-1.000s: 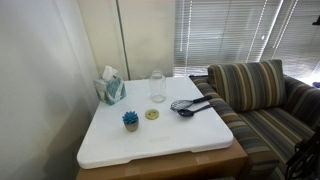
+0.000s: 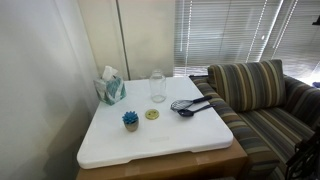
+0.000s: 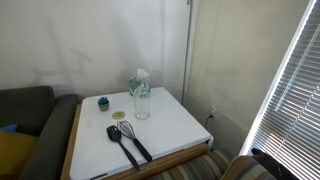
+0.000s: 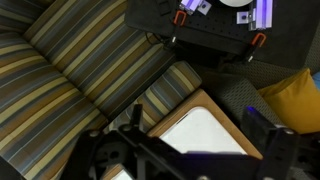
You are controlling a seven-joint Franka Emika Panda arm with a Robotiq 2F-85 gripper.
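In the wrist view my gripper is open, its two dark fingers wide apart with nothing visible between them. Below it shows the corner of the white table [image 4: 198,132]. A clear glass jar [image 2: 158,87] stands toward the table's back, right of a tissue box [image 2: 112,90]. Nearer the front are a small potted blue plant [image 2: 131,121] and a round yellow lid-like disc [image 2: 152,114]. On the right side lie a whisk [image 2: 183,104] and a black spatula or spoon [image 2: 190,112], side by side. None of these objects appears in the wrist view.
A striped armchair [image 2: 252,88] stands close against the table's right side. Behind the table is a wall [image 3: 90,40], with window blinds [image 2: 215,30] beside it. The table's front part is bare. In exterior view 1, dark arm parts [image 2: 304,158] show at the lower right.
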